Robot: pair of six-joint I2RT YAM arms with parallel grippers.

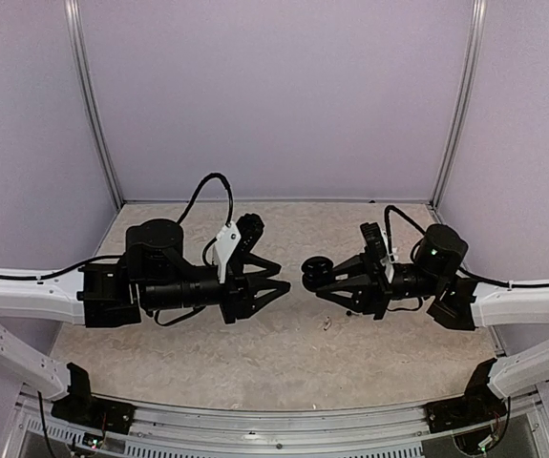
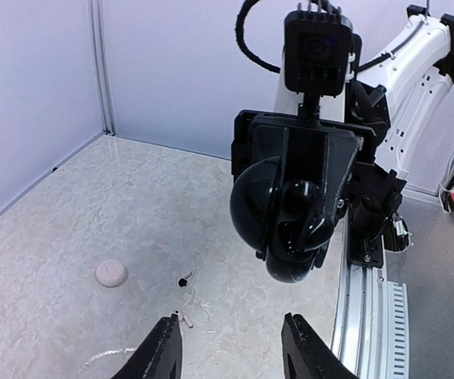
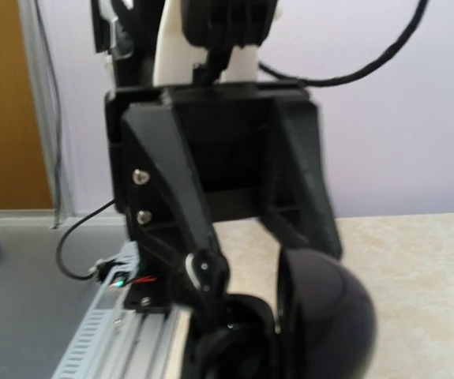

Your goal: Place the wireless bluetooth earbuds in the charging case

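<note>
The round, glossy black charging case (image 1: 317, 270) is held in my right gripper (image 1: 327, 286), which is shut on it; in the left wrist view the case (image 2: 254, 205) faces me, and in the right wrist view its lid (image 3: 329, 316) stands raised beside a dark inner part. I cannot tell whether earbuds sit inside. My left gripper (image 1: 284, 277) is part open to the left of the case, apart from it, with nothing seen between its fingertips.
On the table (image 2: 155, 197) lie a pale round object (image 2: 110, 272) and several small bits (image 2: 184, 281) below the arms. Much of the tabletop is bare. Walls enclose the back and sides.
</note>
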